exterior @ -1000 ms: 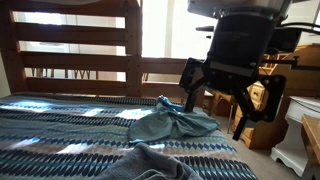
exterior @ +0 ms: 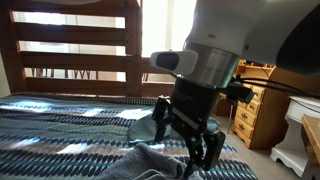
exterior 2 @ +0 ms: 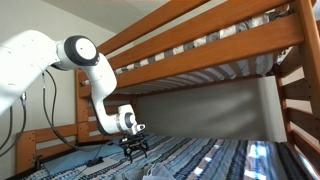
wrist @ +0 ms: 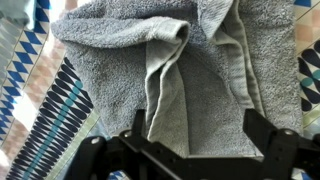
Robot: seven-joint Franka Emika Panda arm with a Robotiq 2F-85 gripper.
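A crumpled grey towel (exterior: pixel 140 163) lies at the front of the striped bed in exterior view 1. Seen from the wrist, the same grey towel (wrist: pixel 110 82) fills most of the picture, with folded edges raised in its middle and upper right. My gripper is open above the towel's lower part, its fingers well apart and no cloth visibly pinched. In exterior view 1 the gripper (exterior: pixel 176 140) points down close to the towel; whether it touches cannot be told. Behind the gripper lies a teal cloth (exterior: pixel 143 128), partly hidden.
The patterned bedcover (exterior: pixel 60 125) is mostly clear to the left. A wooden bed rail (exterior: pixel 70 62) stands behind, and an upper bunk (exterior 2: pixel 200 40) overhangs in exterior view 2. A wooden drawer unit (exterior: pixel 250 112) stands at the right.
My gripper has come down and to the left in exterior view 1, nearer the grey towel, and has tilted. It now covers part of the teal cloth. Both cloths appear unmoved.
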